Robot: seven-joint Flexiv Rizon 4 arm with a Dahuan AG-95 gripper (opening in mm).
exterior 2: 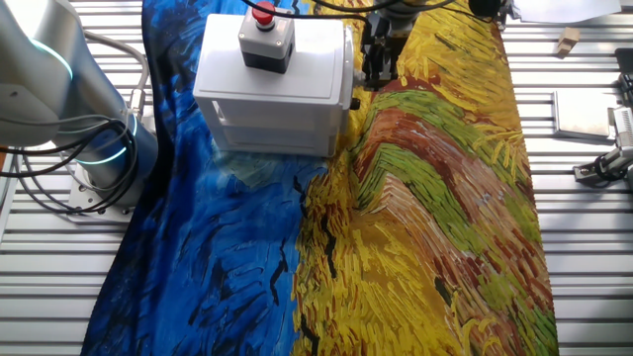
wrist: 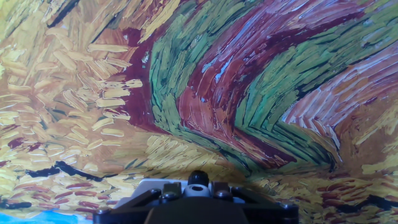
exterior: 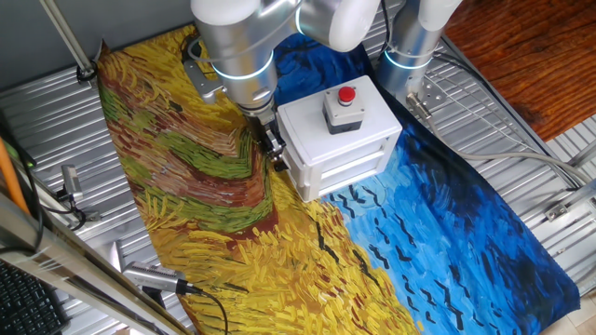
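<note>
A white drawer cabinet (exterior: 340, 130) stands on the painted cloth, its drawer front facing the yellow and green side. My gripper (exterior: 277, 160) is down beside that front, very close to it. From the other side, the gripper (exterior 2: 376, 79) shows as a dark shape next to the cabinet's front edge, with a small black knob (exterior 2: 355, 103) low on that front. At the bottom of the wrist view, the dark linkages of the gripper surround a small black round piece, with a white surface partly hidden behind. Whether the fingers are open or closed there is unclear.
A red emergency-stop button (exterior: 346, 95) on a grey and black box sits on top of the cabinet. My arm base (exterior: 404, 70) stands behind it. The patterned cloth (exterior: 307, 270) in front is clear. A metal tool-like device (exterior: 156, 277) lies at the left edge.
</note>
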